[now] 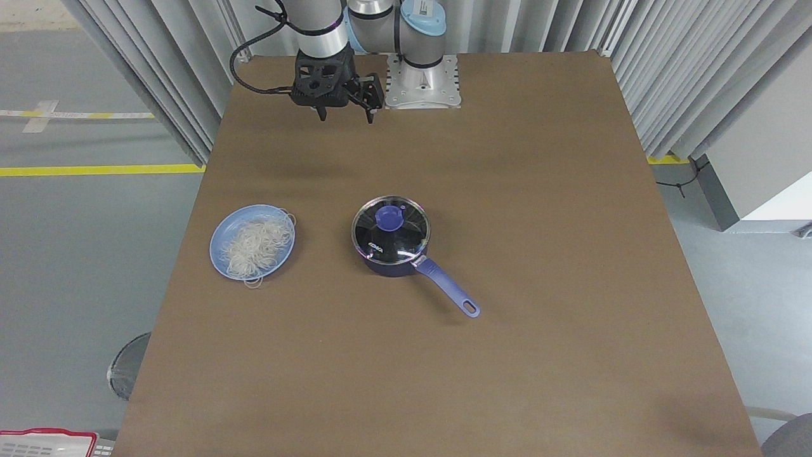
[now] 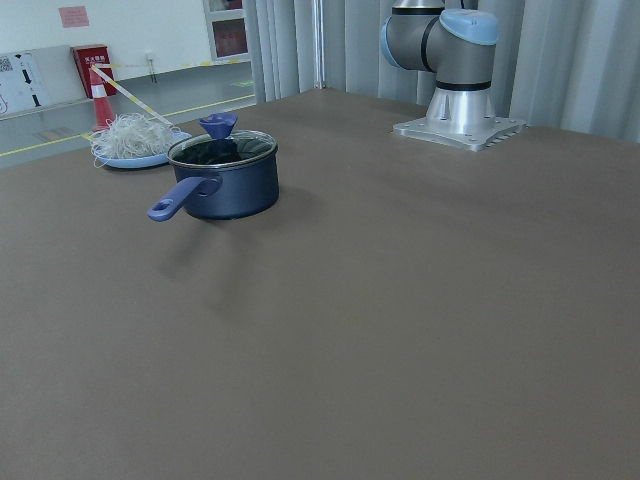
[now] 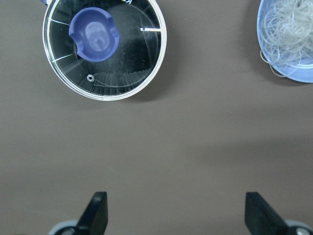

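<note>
A dark blue saucepan (image 1: 384, 255) with a glass lid, blue knob (image 3: 94, 34) and blue handle (image 2: 185, 195) stands mid-table. Left of it in the front view is a blue plate (image 1: 218, 251) heaped with pale noodle-like strands (image 3: 288, 32). My gripper (image 1: 346, 118) hangs over the back of the table, behind the pan; in the wrist view its two fingers stand wide apart at the bottom edge, open, with bare table between them.
The brown table (image 1: 533, 343) is otherwise clear, with free room right of the pan and in front. The arm's metal base plate (image 2: 415, 131) is at the back edge. Curtains hang behind.
</note>
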